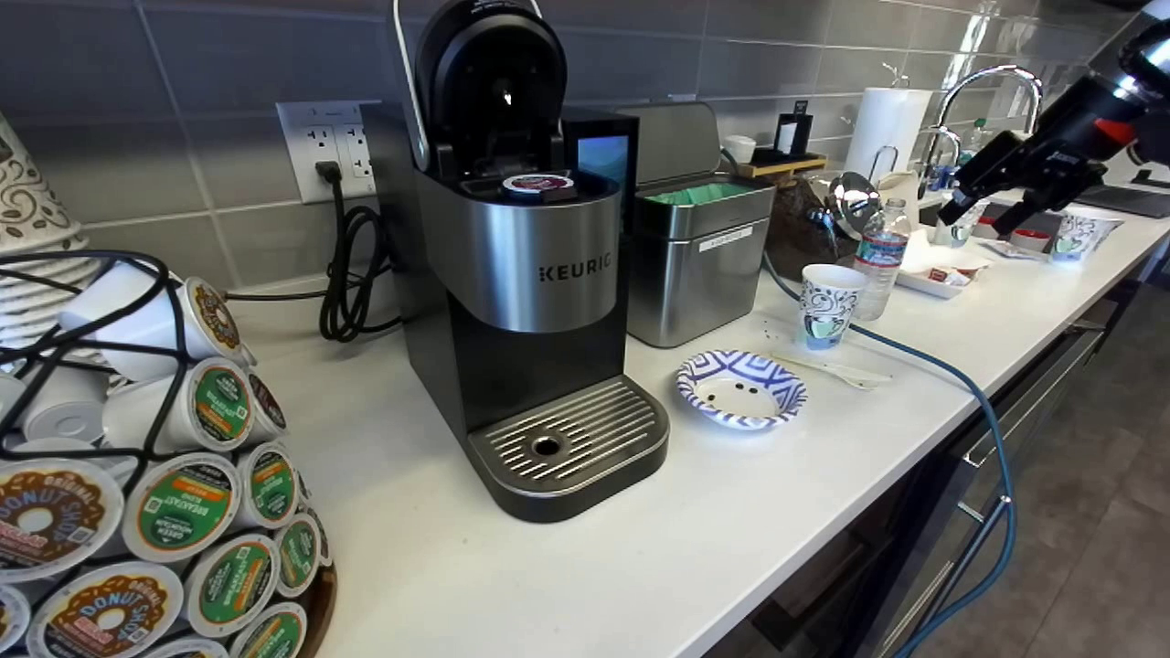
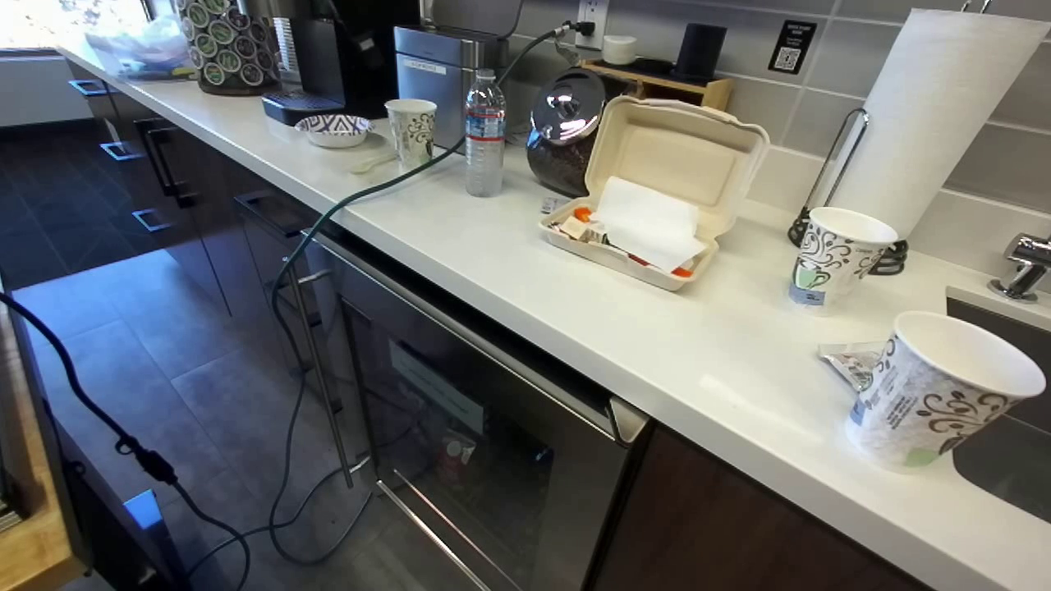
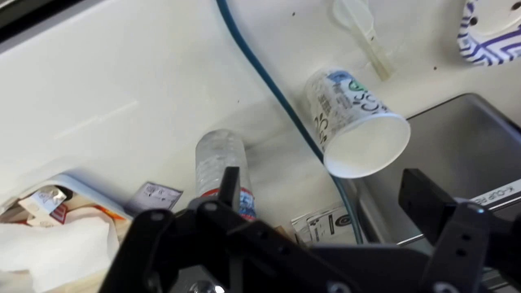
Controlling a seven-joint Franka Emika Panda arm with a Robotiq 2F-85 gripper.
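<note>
My open gripper is above the far part of the counter in exterior view 1, with nothing between its fingers. In the wrist view the gripper spreads wide over a patterned paper cup and a clear water bottle, touching neither as far as I can tell. The Keurig coffee machine has its lid raised, and a pod sits in its top. A blue-and-white paper bowl rests beside the drip tray. Exterior view 2 includes only a fingertip of the gripper, at the top.
A steel box with its lid up stands right of the machine. The blue cable crosses the counter and hangs over its edge. An open takeout box, paper towels and two more cups occupy the sink end.
</note>
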